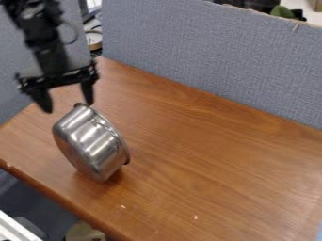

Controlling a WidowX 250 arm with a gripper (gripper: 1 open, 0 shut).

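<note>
A steel pot (90, 145) lies tipped on its side on the left part of the wooden table. Just above it at the upper left, my black gripper (66, 97) hangs open, its two fingers apart with nothing seen between them. The arm is somewhat blurred.
Grey padded panels (208, 56) border the table at the back and left. The middle and right of the tabletop are clear. A few small unclear items sit beyond the panels.
</note>
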